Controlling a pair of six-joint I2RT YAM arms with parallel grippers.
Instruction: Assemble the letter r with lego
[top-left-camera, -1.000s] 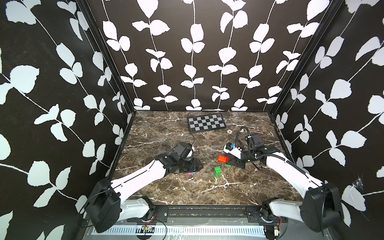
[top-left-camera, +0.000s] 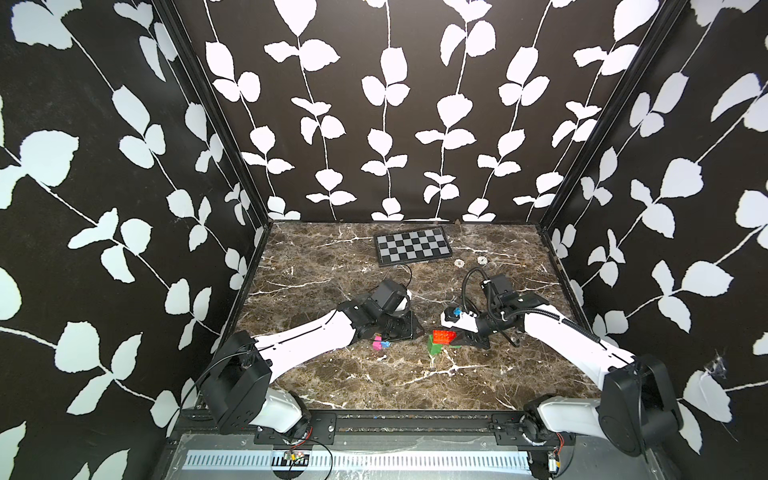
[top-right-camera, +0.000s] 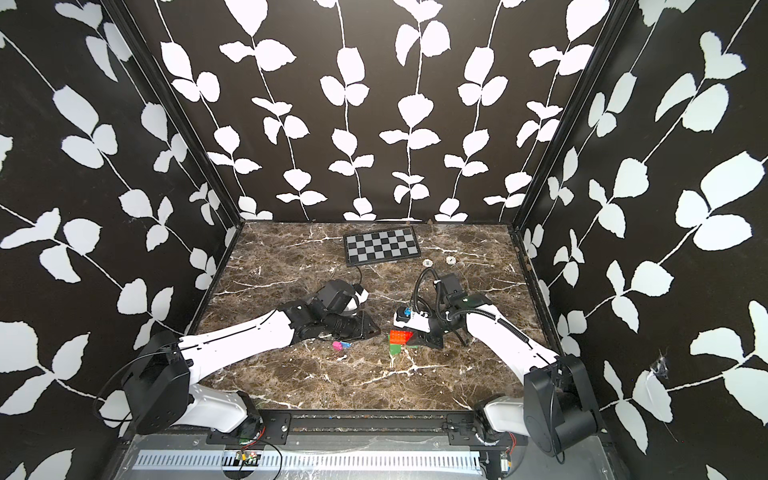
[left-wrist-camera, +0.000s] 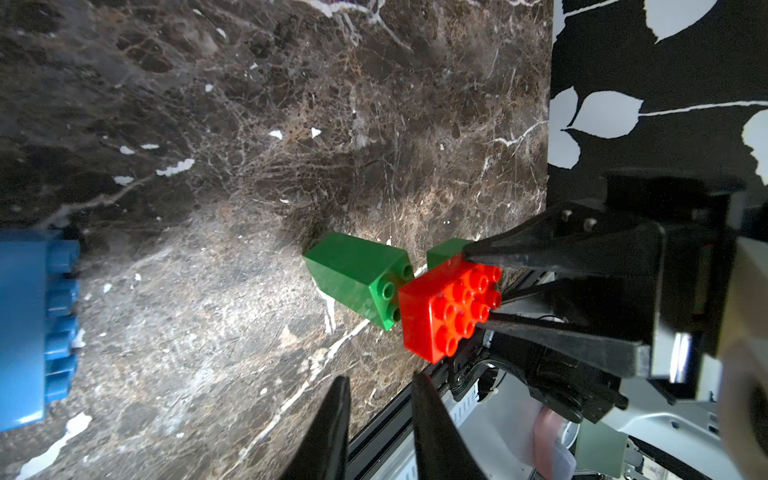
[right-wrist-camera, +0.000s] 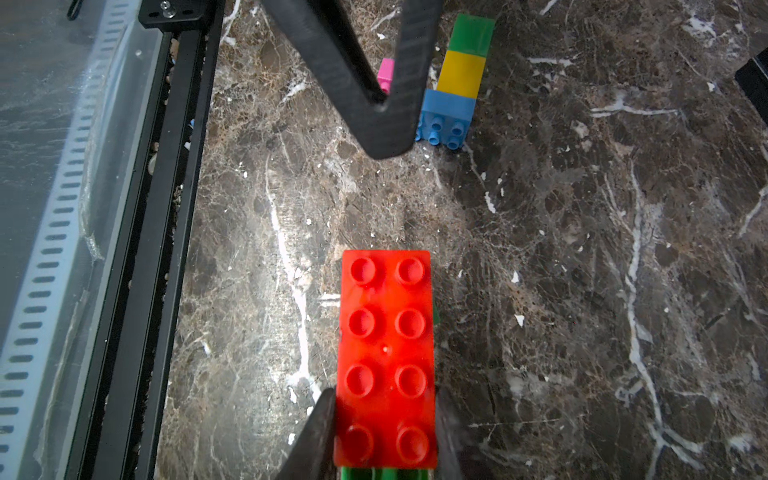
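A red brick (right-wrist-camera: 385, 352) is gripped by my right gripper (top-left-camera: 464, 340), its studs facing up in the right wrist view. A small green brick (left-wrist-camera: 448, 250) shows behind it in the left wrist view. A separate green brick (left-wrist-camera: 344, 264) stands on the table close to the red brick (left-wrist-camera: 444, 312); whether they touch cannot be told. To the left, my left gripper has a gap between its fingers and nothing in it. A stack of blue, yellow (right-wrist-camera: 462, 74) and green bricks lies on the table beyond, with a pink brick (right-wrist-camera: 385, 74) beside it.
At the back lies a checkered board (top-left-camera: 413, 245), with two small round pieces (top-right-camera: 439, 261) to its right. The two grippers stand close together at mid-table. Bare marble spreads around them, and a rail (top-left-camera: 376, 420) runs along the front.
The right gripper has brought the red brick forward and slightly left, over the standing green brick. My left gripper has moved to the right, toward the red brick.
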